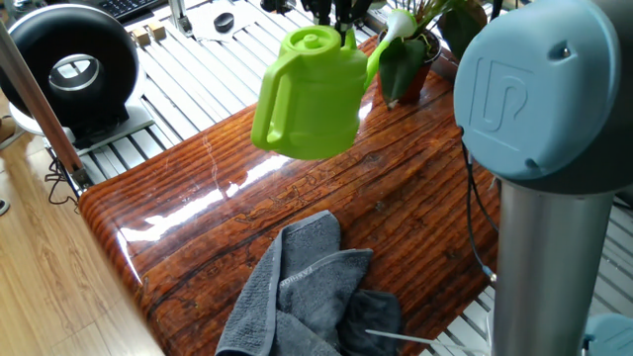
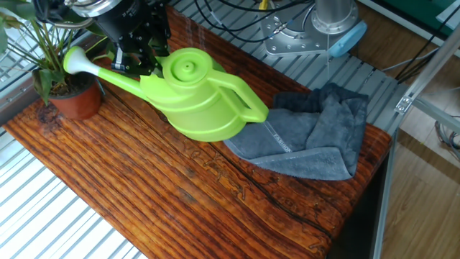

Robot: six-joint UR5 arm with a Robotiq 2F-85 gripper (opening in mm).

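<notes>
A bright green watering can point(image 1: 315, 94) hangs above the wooden table, its pale spout head point(image 1: 400, 24) over the potted plant point(image 1: 404, 71). In exterior view 2 the can point(image 2: 205, 108) points its spout left, toward the plant's brown pot point(image 2: 77, 101), and its handle right. My black gripper point(image 2: 146, 59) is shut on the can at its upper, spout-side part; the can's body hides some of the fingers. Only the gripper's lower end point(image 1: 334, 14) shows at the top edge of exterior view 1.
A crumpled grey towel point(image 2: 316, 133) lies on the wooden table point(image 2: 180, 194). At the far left in exterior view 1 stands a black ring-shaped device point(image 1: 74, 74). The blue-capped arm joint point(image 1: 539, 89) blocks the right side. Bare tabletop lies between can and towel.
</notes>
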